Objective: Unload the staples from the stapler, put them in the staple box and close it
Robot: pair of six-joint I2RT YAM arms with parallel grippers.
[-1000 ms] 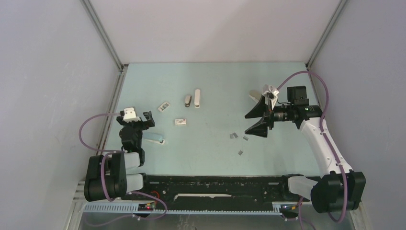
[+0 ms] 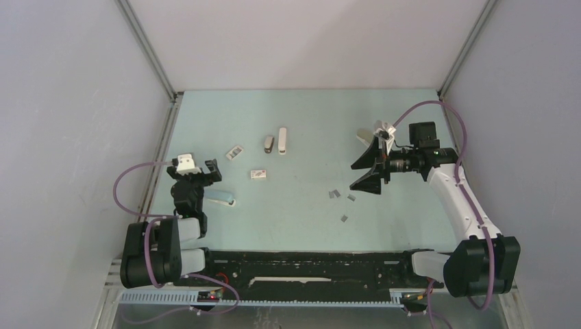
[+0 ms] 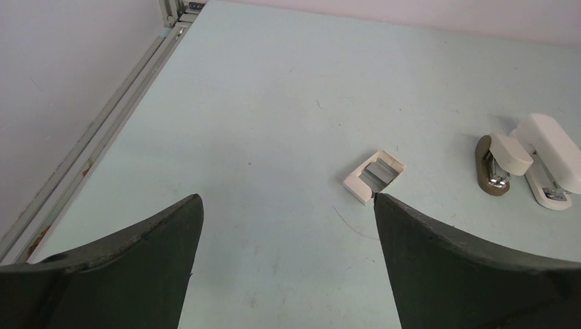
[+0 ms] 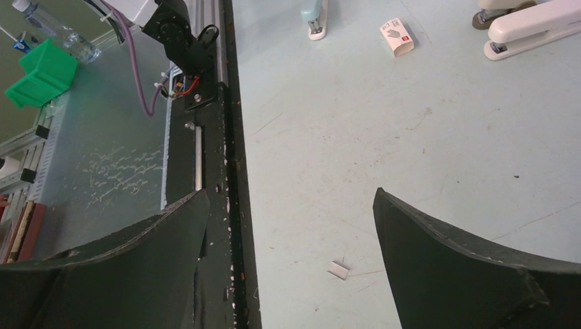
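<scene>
Several staplers lie on the pale table. A white stapler (image 2: 282, 139) and a small brown-and-white stapler (image 2: 268, 144) lie side by side at the middle back. Near my left arm is a light blue stapler (image 2: 220, 197), partly covered by the arm. A beige stapler-like object (image 2: 365, 136) sits behind my right gripper (image 2: 353, 175), which is open and empty. Over the left side, my left gripper (image 2: 195, 164) also stands open, nothing between its fingers. Small grey pieces, looking like staple strips (image 2: 336, 193), are scattered right of centre; one strip (image 4: 338, 270) shows between the right fingers' outlines.
An open box (image 3: 375, 177) holding grey staple strips lies ahead of the left gripper. A small white box (image 2: 258, 174) sits left of centre. Much of the table's centre and front is bare; walls rise at the back and sides.
The right arm has shifted very slightly toward the left and back, its gripper staying open. My left arm and the objects on the table look unmoved.
</scene>
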